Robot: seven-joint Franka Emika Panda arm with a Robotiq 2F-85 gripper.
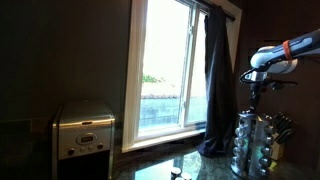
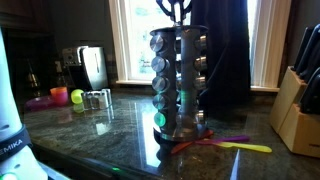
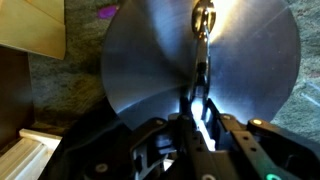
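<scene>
A tall round spice rack (image 2: pixel 180 100), with columns of jars around its sides, stands upright on the dark counter. From above, its round dark top (image 3: pixel 150 60) fills most of the wrist view, and a shiny metal handle (image 3: pixel 203 25) rises from the middle. My gripper is over that top, shut on the handle, though the exact contact between the fingers is dark and hard to make out. In the first exterior view, the gripper (image 1: pixel 254 100) points down onto the rack (image 1: pixel 254 145).
Red, purple and yellow utensils (image 2: pixel 240 147) lie at the rack's foot. A knife block (image 2: pixel 298 115) stands close on the right. Small jars (image 2: pixel 97 99), cups (image 2: pixel 60 97) and a coffee maker (image 2: pixel 91 67) are to the left. A dark curtain (image 2: pixel 228 60) hangs behind.
</scene>
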